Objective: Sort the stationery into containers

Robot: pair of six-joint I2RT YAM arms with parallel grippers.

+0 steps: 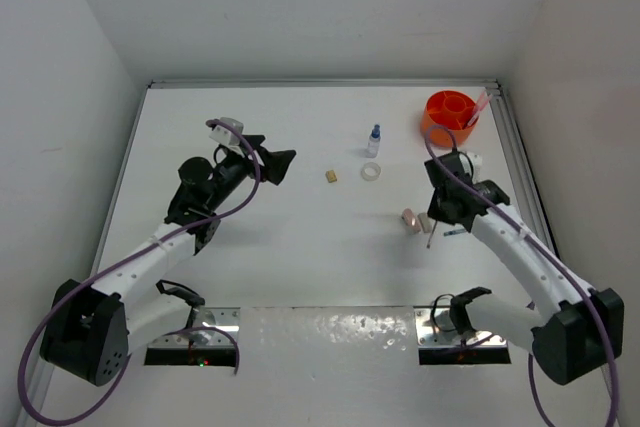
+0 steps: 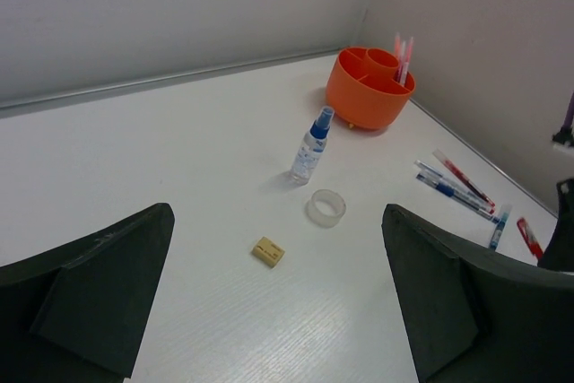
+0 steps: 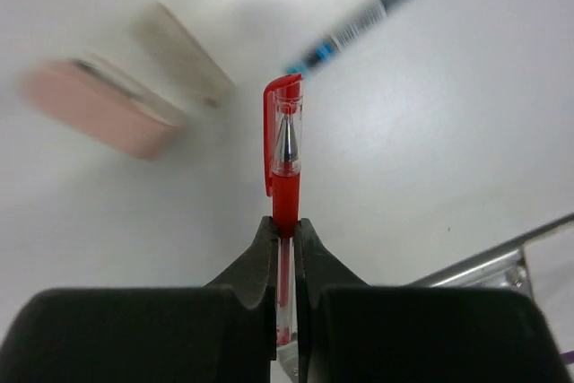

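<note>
A red-capped clear pen [image 3: 286, 189] is pinched in my right gripper, which is shut on its red grip and raised off the table. From above, the right gripper [image 1: 437, 219] is over the right part of the table, the pen's thin barrel [image 1: 432, 237] showing below it. My left gripper stands open, its fingers wide apart and nothing between them. An orange divided holder [image 2: 366, 100] at the back right has pink pens [image 2: 404, 58] upright in it. Blue pens [image 2: 456, 190] and a red pen [image 2: 462, 177] lie on the table.
A spray bottle [image 1: 374, 142], a tape ring [image 1: 370, 171] and a small yellowish block [image 1: 331, 176] sit mid-table. A pink item [image 1: 410, 220] and an eraser-like block [image 1: 425, 222] lie beside the right gripper. The table's left and centre front are clear.
</note>
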